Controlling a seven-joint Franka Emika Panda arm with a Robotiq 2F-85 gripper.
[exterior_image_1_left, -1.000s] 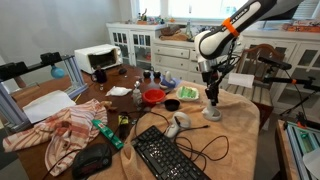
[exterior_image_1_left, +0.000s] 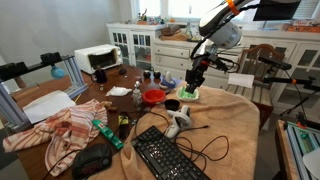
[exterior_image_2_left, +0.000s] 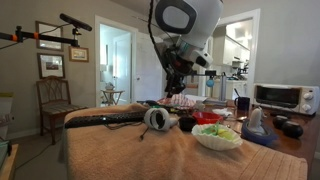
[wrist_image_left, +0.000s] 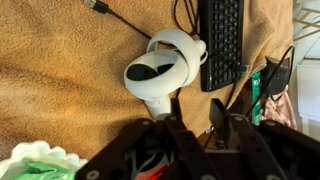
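Observation:
My gripper (exterior_image_1_left: 191, 88) hangs in the air above the far part of the brown cloth, near a white bowl (exterior_image_2_left: 218, 137) with green contents. In exterior view 2 the gripper (exterior_image_2_left: 169, 84) is well clear of the table. What, if anything, is between its dark fingers does not show clearly. A white rounded device with a ring and a handle (wrist_image_left: 165, 68) lies on the cloth, beside the black keyboard (wrist_image_left: 222, 38) in the wrist view. The bowl's rim (wrist_image_left: 28, 151) shows at the lower left there.
A red bowl (exterior_image_1_left: 153, 97) and a small black bowl (exterior_image_1_left: 172, 104) stand by the white bowl. Left of the keyboard are a black mouse-like object (exterior_image_1_left: 92, 159), a green tool (exterior_image_1_left: 108, 134) and a striped cloth (exterior_image_1_left: 62, 131). Cables cross the brown cloth; its right side is clear.
My gripper has moved left, upward and away from the front of the table. A pale shape seen beneath it one second ago no longer shows at that spot. The keyboard stays put.

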